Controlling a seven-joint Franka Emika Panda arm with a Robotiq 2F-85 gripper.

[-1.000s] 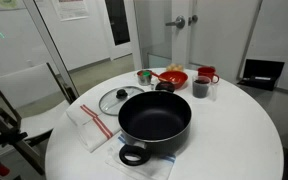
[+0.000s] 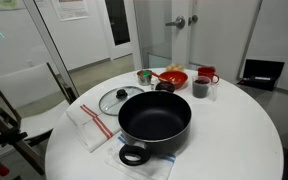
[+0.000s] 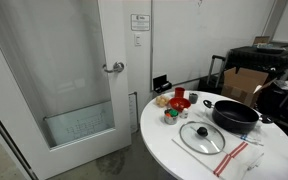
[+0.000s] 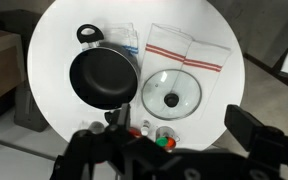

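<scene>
A black two-handled pot point(image 2: 155, 121) stands empty on the round white table, partly over a folded cloth point(image 2: 141, 160). Beside it lies a glass lid point(image 4: 171, 94) with a black knob. The lid rests close to a red-striped white towel point(image 4: 187, 48). High over the table, my gripper is open, its dark fingers point(image 4: 246, 128) far apart at the bottom of the wrist view. Nothing is between them, and it touches none of the objects.
A red bowl point(image 3: 180, 104), a small metal pot point(image 4: 165, 136) with a green item, and a red mug cluster toward the table's far side. Bare white table point(image 2: 234, 140) lies right of the pot in exterior view 1. A chair point(image 2: 29, 87) stands to the left.
The dark arm part at the left edge of exterior view 1 has stayed still. Everything on the table stays where it was.
</scene>
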